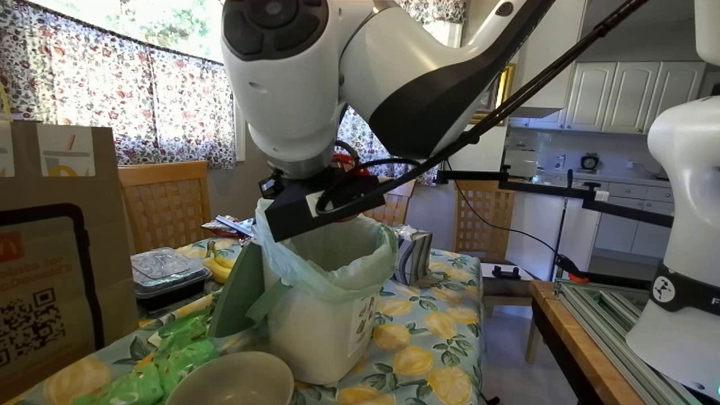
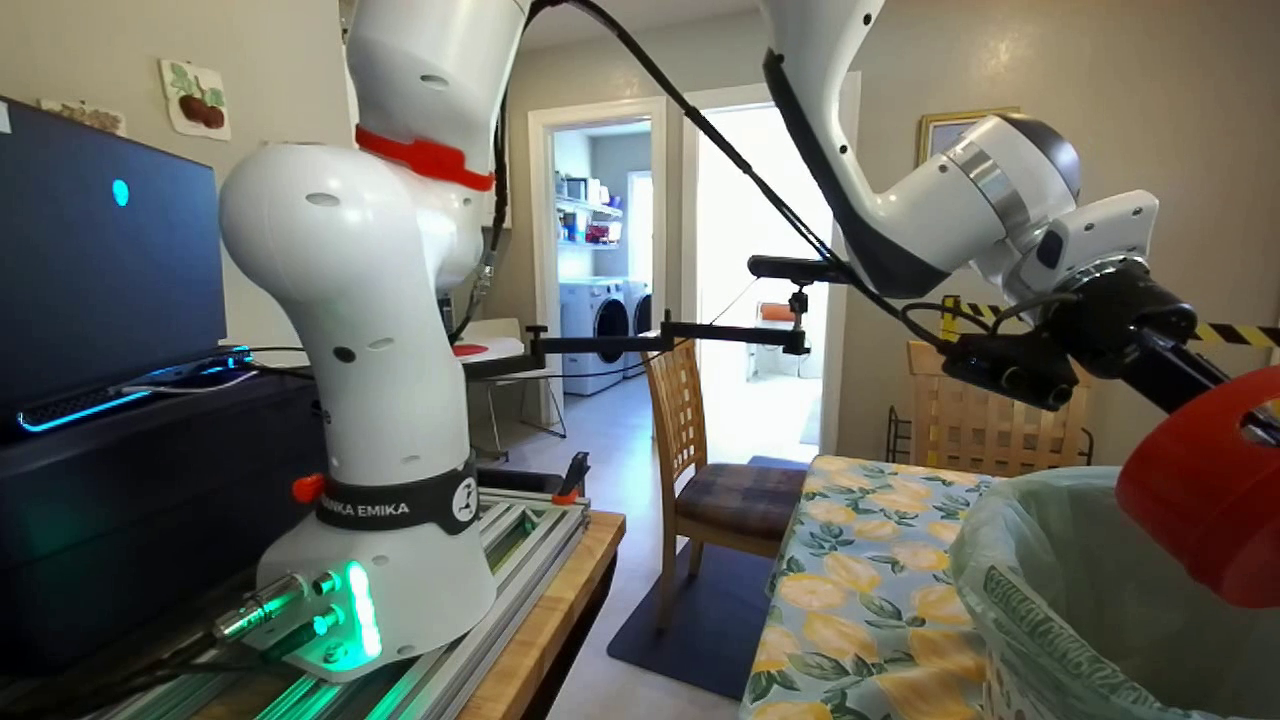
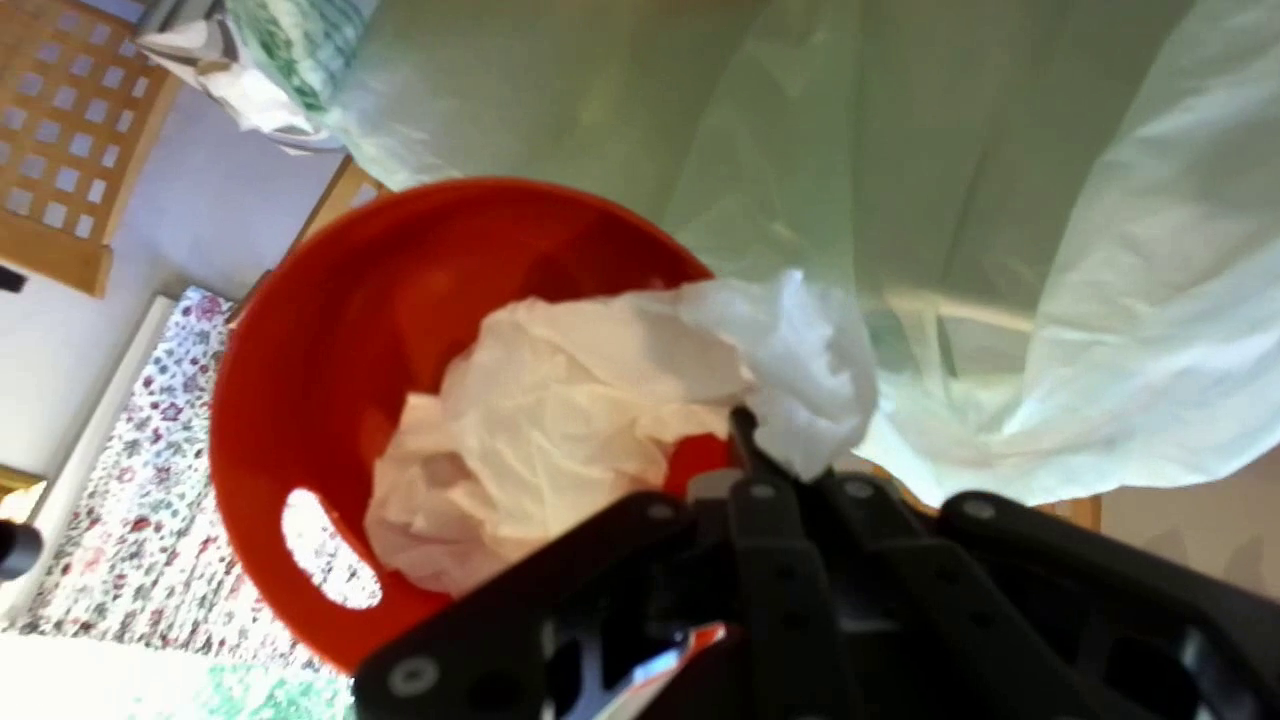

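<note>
In the wrist view my gripper is shut on the rim of a red bowl (image 3: 306, 360) with a slot-shaped hole near its edge. Crumpled white tissue (image 3: 552, 408) lies in it, one end reaching over the rim by the fingertips. Exterior view 2 has the red bowl (image 2: 1212, 492) tipped steeply above the opening of a bin lined with a pale green bag (image 2: 1020, 600). From exterior view 1, the white bin (image 1: 304, 337) stands on the table, and the gripper's black housing hides most of the bowl.
Around the bin are a beige bowl (image 1: 236, 381), green packets (image 1: 175, 358), bananas (image 1: 219, 268), a lidded black tray (image 1: 169, 273), a striped tissue box (image 1: 413, 256) and a tall paper bag (image 1: 61, 256). The tablecloth (image 1: 432, 337) to its right is clear.
</note>
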